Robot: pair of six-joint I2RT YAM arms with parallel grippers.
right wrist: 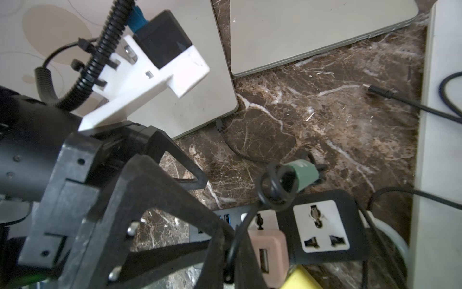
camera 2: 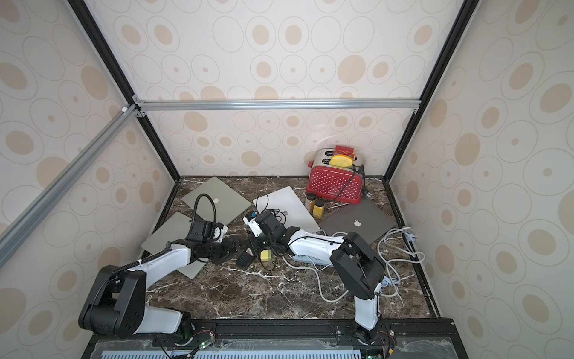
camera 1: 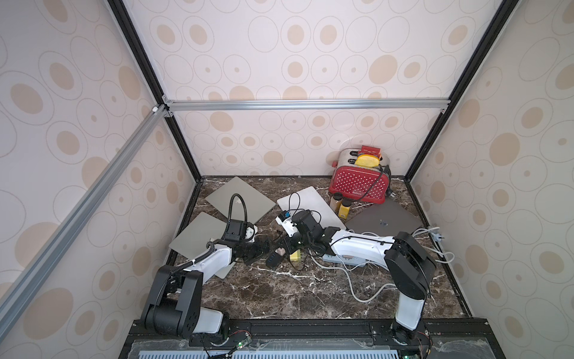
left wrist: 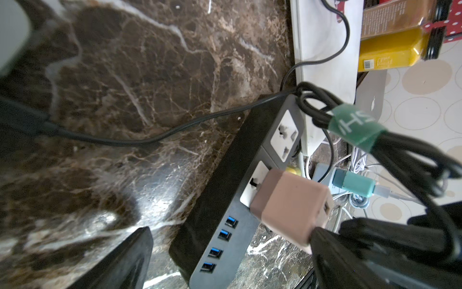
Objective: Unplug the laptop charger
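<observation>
A black power strip (left wrist: 221,197) lies on the marble table, with USB ports and white sockets on its upper face. At one socket sits a pink charger (left wrist: 291,204); whether its pins are fully in is hidden. My left gripper is open, its fingers spread low in the left wrist view, one finger (left wrist: 332,255) close to the charger. My right gripper is shut on a black cable (right wrist: 243,226), whose coil is bound by a green tie (right wrist: 303,173). The fingertips stand beside the charger.
Closed laptops (camera 1: 240,200) lie behind and to the left. A yellow block (camera 1: 295,255) is by the strip. Bottles (camera 1: 345,206) and a red toaster (camera 1: 361,179) stand at the back right. White cables (camera 1: 358,296) trail on the right; the front table is mostly clear.
</observation>
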